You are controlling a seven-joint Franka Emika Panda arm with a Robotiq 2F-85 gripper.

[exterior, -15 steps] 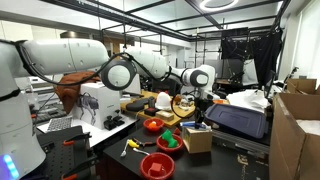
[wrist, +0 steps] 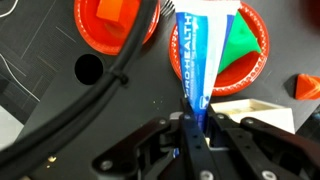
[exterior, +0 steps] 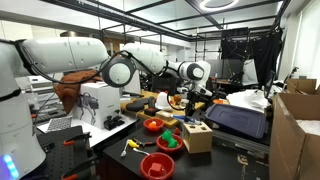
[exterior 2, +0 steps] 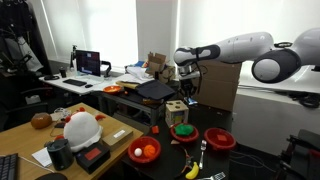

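Note:
A blue and white tube or pack [wrist: 203, 52] lettered "PRO-HEALTH" juts forward from my gripper in the wrist view, its near end between the shut fingers. Close to the tan box [exterior: 198, 137], the gripper [exterior: 189, 110] is raised above the dark table in the first exterior view. The second exterior view has the gripper [exterior 2: 187, 92] over the box [exterior 2: 177, 112], with blue just below the fingers. Beneath the pack, a red bowl [wrist: 258, 62] holds a green item [wrist: 240, 42]. Details of the grip are small in both exterior views.
Another red bowl [exterior: 157, 166] stands at the table's front, holding a red item. Utensils and a yellow item [exterior 2: 193, 173] lie nearby. A large cardboard box [exterior: 296, 130] and a dark bin [exterior: 236, 120] border the right side. Bare table lies right of the tan box.
The gripper has risen slightly and shifted left in the first exterior view. The blue and white pack, earlier at the top of the tan box, has moved up with it.

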